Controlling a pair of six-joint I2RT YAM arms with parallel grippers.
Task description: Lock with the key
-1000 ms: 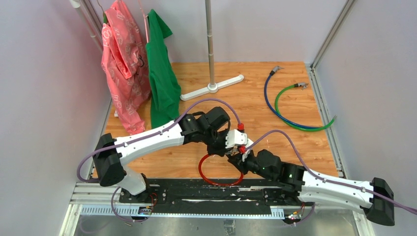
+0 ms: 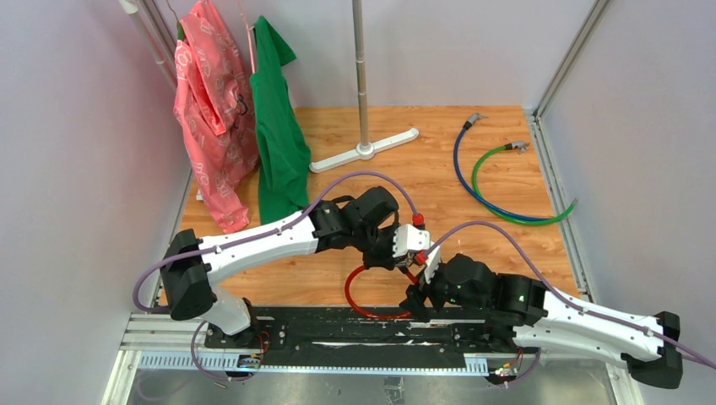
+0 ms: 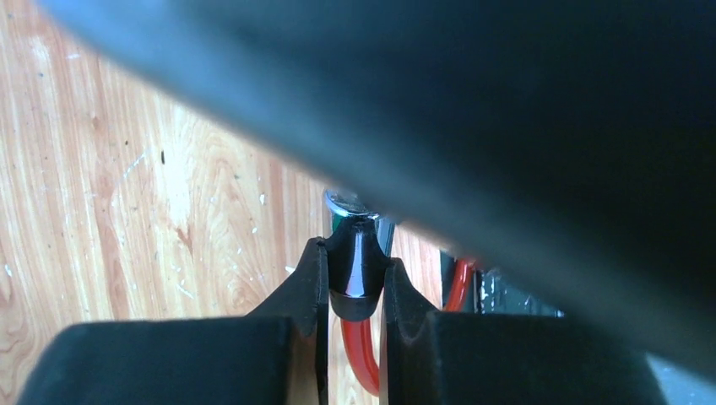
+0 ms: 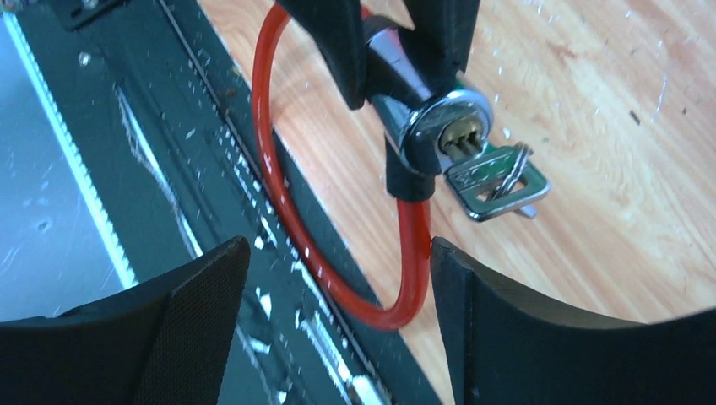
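In the left wrist view, my left gripper is shut on the shiny barrel of the lock (image 3: 355, 245), with a fingertip on either side. The right wrist view shows the lock face (image 4: 446, 126) turned towards my right gripper, with its keyway visible. A metal key (image 4: 498, 183) with a small ring is beside the lock face; I cannot tell whether its blade sits in the keyway. The right fingers stand wide apart, nothing between them, short of the lock and key. From above, both grippers hide the lock.
The red cable (image 2: 355, 291) of the lock loops below the grippers, over the board's front edge. Blue (image 2: 460, 169) and green (image 2: 477, 181) cable locks lie at the back right. A stand base (image 2: 366, 150) and hanging clothes (image 2: 279, 126) occupy the back left.
Both grippers have shifted slightly to the right. My right gripper's forearm has moved outwards with it, and the red loop has shifted a little.
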